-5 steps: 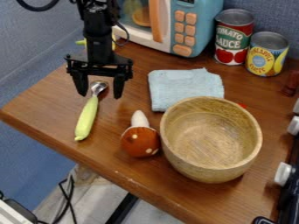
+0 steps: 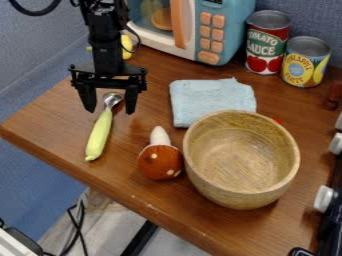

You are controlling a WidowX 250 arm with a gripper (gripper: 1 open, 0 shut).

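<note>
My black gripper hangs over the left part of the wooden table, its fingers apart above a small metal spoon-like piece. Its pale yellow-green handle points toward the front edge. The metal piece is just beneath the fingertips. To the right of the handle lie a red-brown mushroom toy and a wooden bowl.
A folded blue cloth lies mid-table. Behind are a toy microwave, a tomato can and a yellow can. The table's left front corner is clear.
Over the last second my gripper has shifted very slightly; the objects on the table look unmoved.
</note>
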